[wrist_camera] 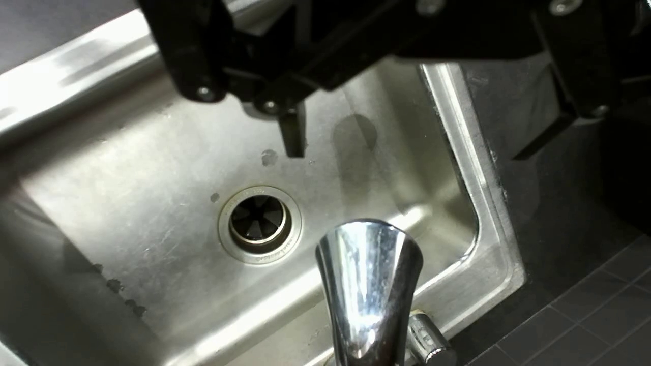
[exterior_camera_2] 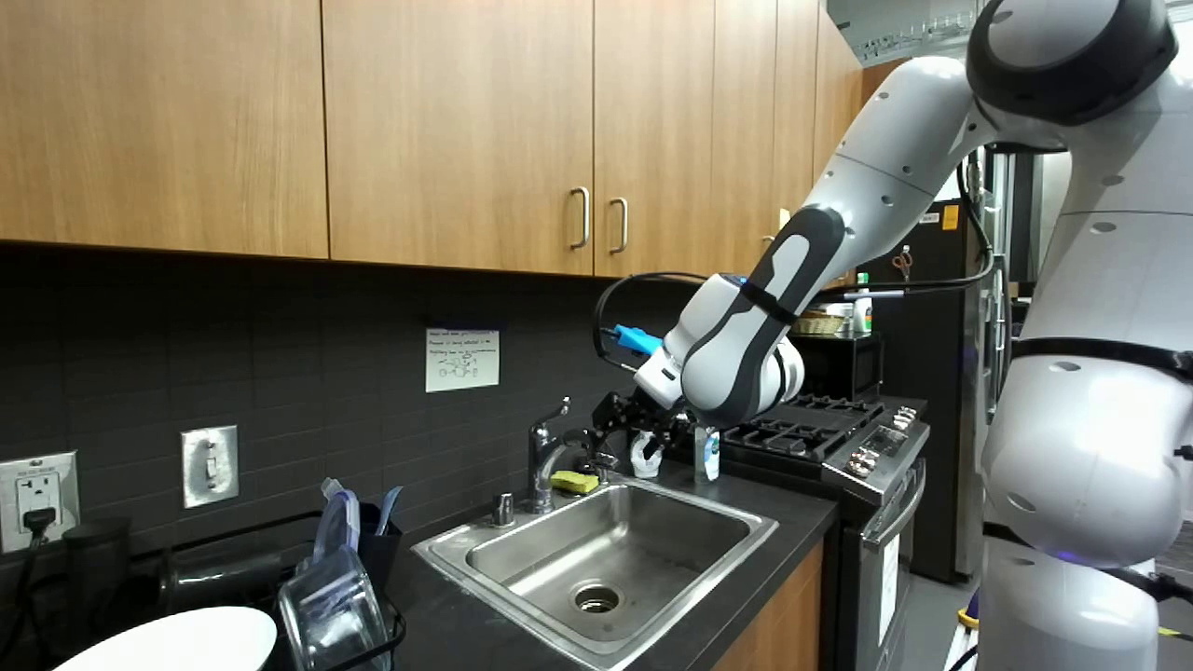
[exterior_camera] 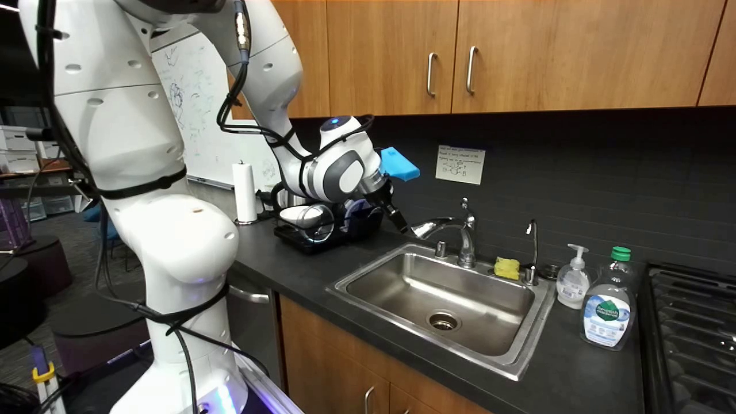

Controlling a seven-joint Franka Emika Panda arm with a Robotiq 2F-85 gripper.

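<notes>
Over the sink, my gripper stands open in the wrist view, its two dark fingers wide apart and only the sink basin showing between them. The chrome faucet [exterior_camera: 466, 239] rises from the back rim of the steel sink [exterior_camera: 386, 303]. In the wrist view the faucet's flared spout [wrist_camera: 369, 280] lies just below the gripper, apart from both fingertips. The basin is empty, with a round drain [wrist_camera: 259, 222] at its bottom. A yellow sponge [exterior_camera: 507, 268] rests on the sink's back rim, to the right of the faucet.
A soap pump bottle [exterior_camera: 573, 279] and a clear dish soap bottle [exterior_camera: 608, 310] stand right of the sink, beside the stove [exterior_camera: 697, 331]. A loaded black dish rack [exterior_camera: 303, 239] sits to the left. Wooden cabinets [exterior_camera: 579, 55] hang above. The front counter strip is clear.
</notes>
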